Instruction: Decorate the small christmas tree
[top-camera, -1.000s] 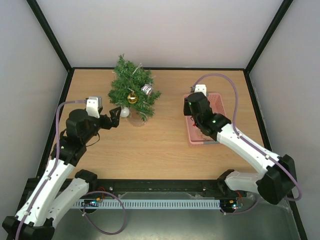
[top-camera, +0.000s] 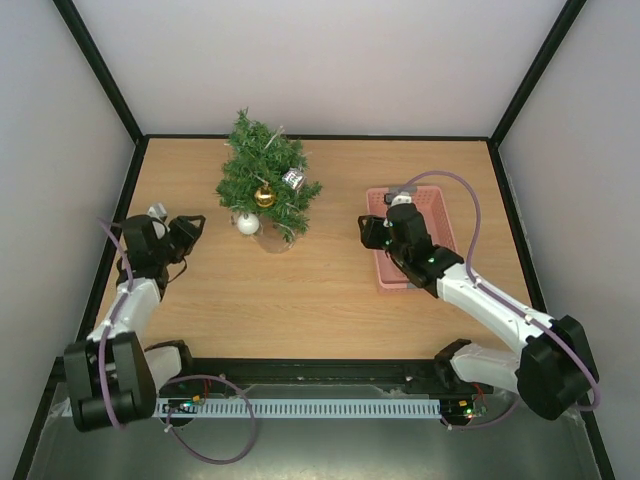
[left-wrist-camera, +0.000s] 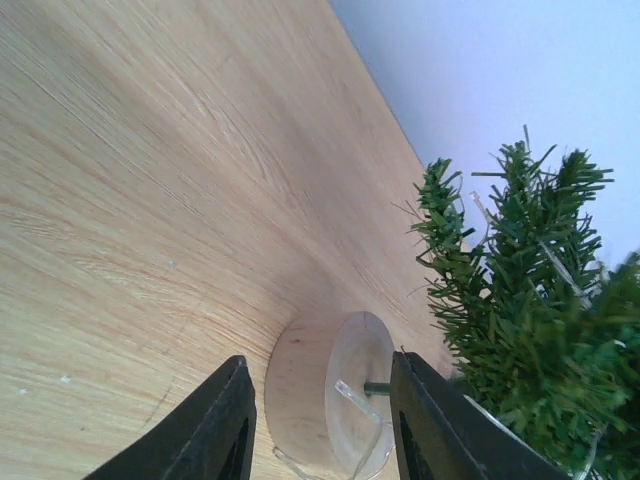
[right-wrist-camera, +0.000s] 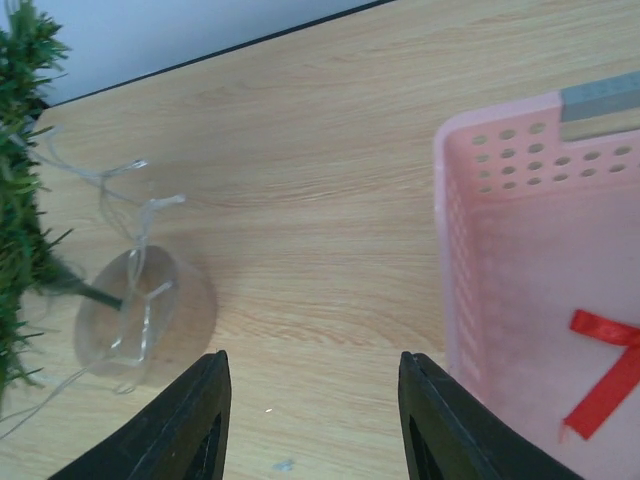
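The small green tree (top-camera: 262, 170) stands on a wood-coloured base, with a gold ball (top-camera: 265, 196), a white ball (top-camera: 247, 223) and a silver ornament (top-camera: 294, 178) on it. My left gripper (top-camera: 193, 227) is left of the tree, open with nothing visible between its fingers; the tree (left-wrist-camera: 530, 310) and base (left-wrist-camera: 305, 375) fill the right of its wrist view. My right gripper (top-camera: 366, 228) hangs by the basket's left side, open and empty, fingertips apart in its wrist view.
The pink basket (top-camera: 440, 215) on the right holds red ribbon-like strips (right-wrist-camera: 610, 385). The wooden table (top-camera: 310, 310) is clear in front and between tree and basket. Walls border the back and both sides.
My left gripper has pulled back leftward, away from the tree. My right arm has shifted slightly down and to the front, still partly over the basket.
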